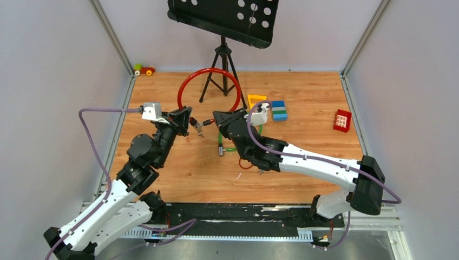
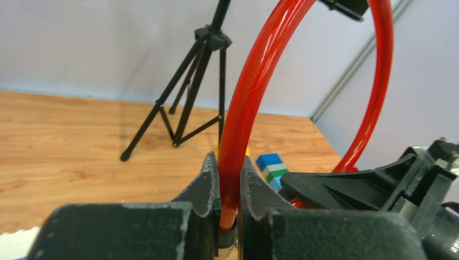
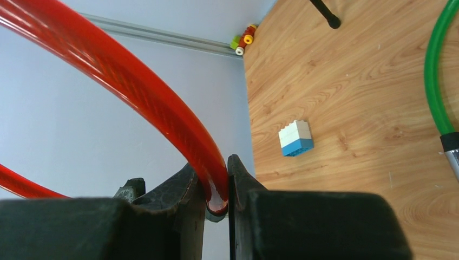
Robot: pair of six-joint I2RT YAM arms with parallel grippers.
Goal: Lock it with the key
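A red cable lock (image 1: 180, 97) is held up as a loop between my two arms. My left gripper (image 1: 189, 115) is shut on the tube near its left end, seen close in the left wrist view, where the red tube (image 2: 243, 119) rises between the fingers. On the other end, my right gripper is shut on the red tube (image 3: 157, 103). Between the grippers, the metal lock body (image 1: 198, 128) and the pin end (image 1: 208, 122) meet or nearly meet; whether the pin is seated, I cannot tell. A small metal piece, possibly the key (image 1: 201, 134), hangs below the body.
A green cable lock (image 1: 221, 149) and a thin orange-red ring (image 1: 245, 164) lie under the right arm. Behind stand a black music stand (image 1: 224, 54), a yellow piece (image 1: 256, 99) and a blue block (image 1: 279, 111). A red basket (image 1: 342, 120) sits at right; the front table is clear.
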